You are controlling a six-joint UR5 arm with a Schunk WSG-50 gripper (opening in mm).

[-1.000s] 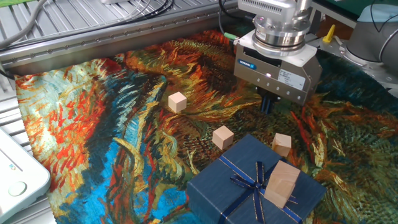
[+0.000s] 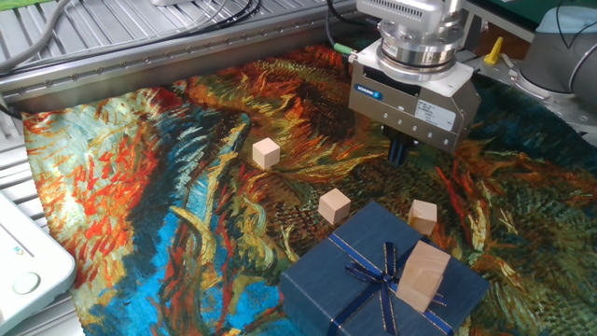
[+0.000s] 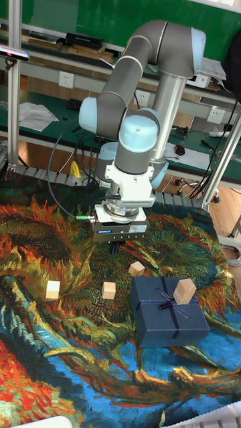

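My gripper [image 2: 395, 162] hangs above the cloth behind the blue box, its two dark fingers close together with nothing visible between them. In exterior view 2, one pale wooden cube [image 2: 266, 153] lies on the cloth left of the gripper. Nearer the box lies a second cube [image 2: 334, 206], and a third cube [image 2: 423, 217] rests just behind the box's far edge. A taller wooden block [image 2: 424, 277] is on the lid of the blue gift box [image 2: 322, 271], beside its ribbon bow [image 2: 384, 276]. Exterior view 3 shows the gripper [image 3: 114, 251] apart from all the blocks.
A painted, colourful cloth [image 2: 112, 187] covers the table, with wide clear room on its left. At the lower left sits a white device [image 2: 28, 257]. A metal rail [image 2: 177, 67] runs along the back, and a cable [image 3: 53, 189] loops beside the arm.
My gripper has shifted slightly left and up in exterior view 2, its fingers still together. The cubes, the tall block and the box have stayed where they were.
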